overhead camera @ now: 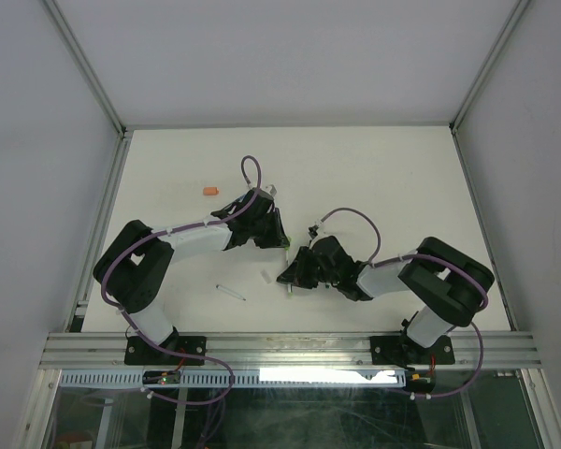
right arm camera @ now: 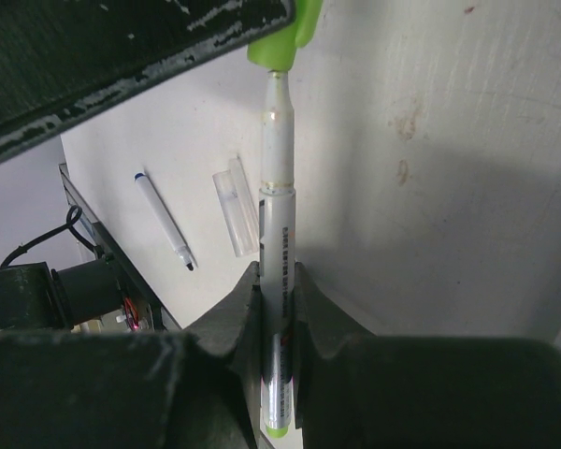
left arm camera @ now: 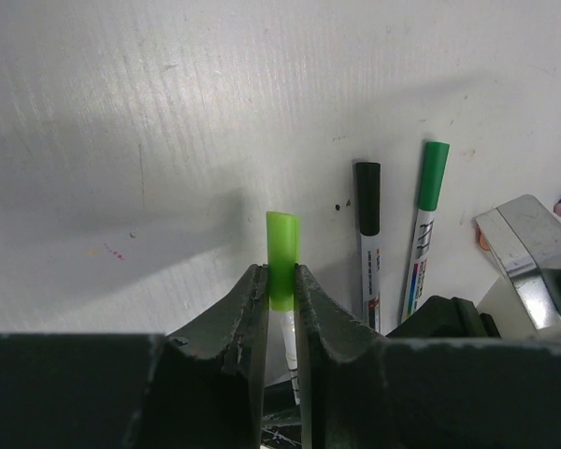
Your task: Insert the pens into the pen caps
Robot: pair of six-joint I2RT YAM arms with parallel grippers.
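Observation:
My left gripper is shut on a bright green pen cap (left arm camera: 281,245), which sticks out beyond its fingertips. A white pen (right arm camera: 278,224) with a green end stands between the fingers of my right gripper, shut around its barrel. In the right wrist view, the pen's narrow front part meets the mouth of the green cap (right arm camera: 279,47) and lines up with it closely. The nib does not show; how deep it sits inside I cannot tell. From above, both grippers are close together near the table's middle, the pen spanning between them.
A black-capped pen (left arm camera: 367,201) and a green-capped pen (left arm camera: 433,178) lie side by side on the table. A blue-ended pen (right arm camera: 165,220) with its dark tip bare lies near translucent pieces (right arm camera: 232,210). An orange block (overhead camera: 210,191) rests at the back left.

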